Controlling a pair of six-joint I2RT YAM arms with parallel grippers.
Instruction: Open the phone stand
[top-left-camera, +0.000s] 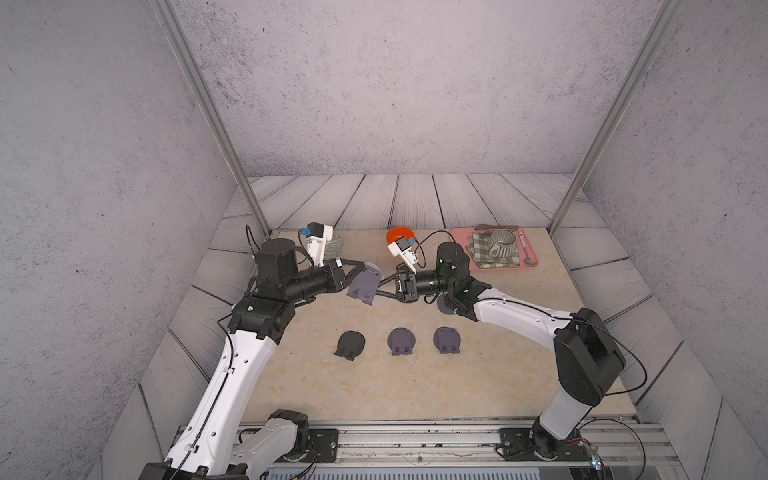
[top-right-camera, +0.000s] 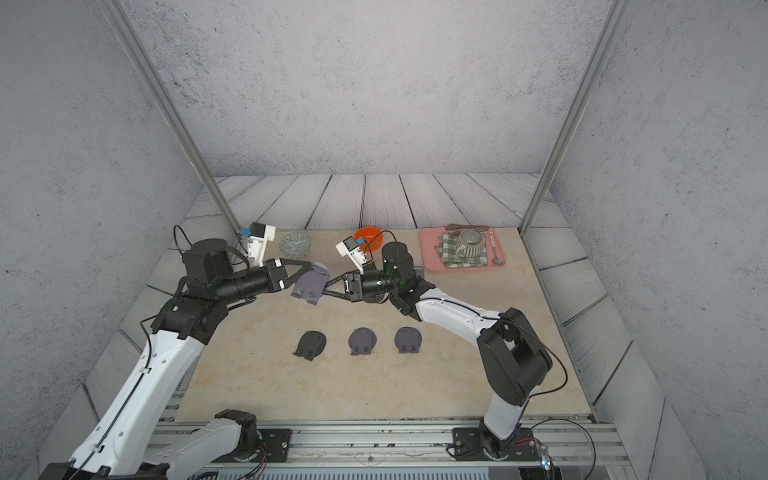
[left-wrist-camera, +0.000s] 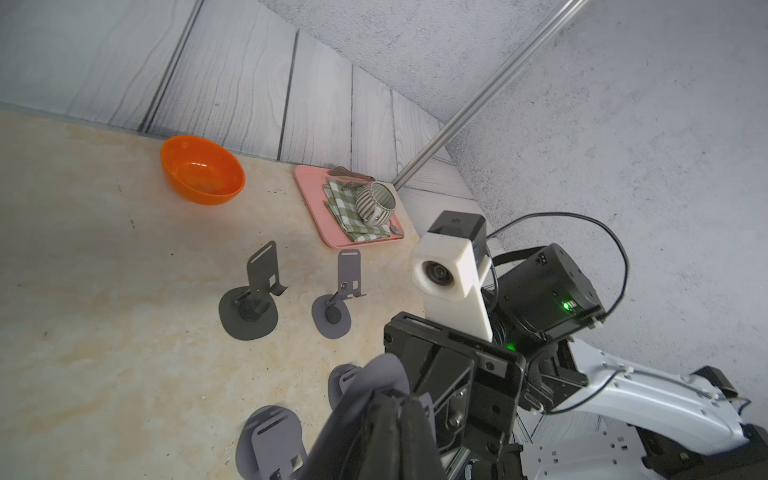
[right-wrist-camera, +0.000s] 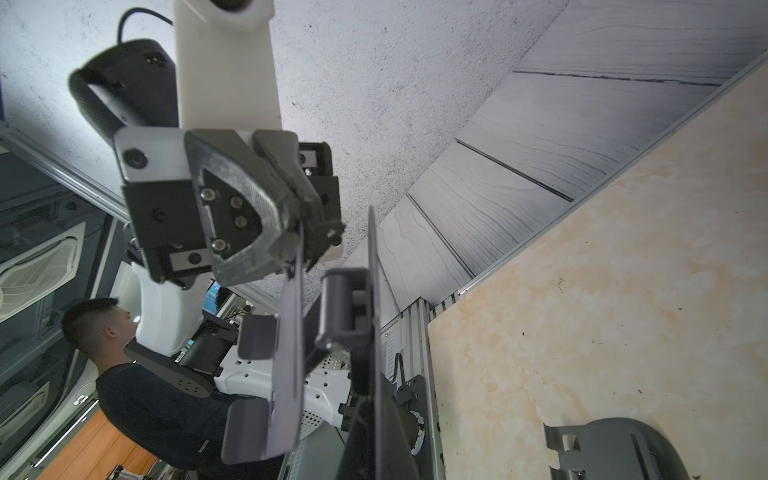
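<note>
A grey-purple phone stand (top-left-camera: 365, 285) is held above the table between my two arms. My left gripper (top-left-camera: 362, 266) is shut on its upper rounded end. My right gripper (top-left-camera: 380, 289) is at the stand's right side, and in the right wrist view its dark fingers (right-wrist-camera: 357, 436) appear closed around one thin plate (right-wrist-camera: 373, 264). That view shows the stand edge-on: a second plate with bent hooks (right-wrist-camera: 285, 368) stands apart from the first, a hinge (right-wrist-camera: 344, 308) between them. In the left wrist view the left fingers partly hide the rounded plate (left-wrist-camera: 380, 374).
Two unfolded stands, one dark (left-wrist-camera: 249, 312) and one grey (left-wrist-camera: 332, 313), stand on the table behind. Several folded stands (top-left-camera: 401, 341) lie in front. An orange bowl (left-wrist-camera: 201, 169) and a pink tray (left-wrist-camera: 316, 209) with a cup are at the back.
</note>
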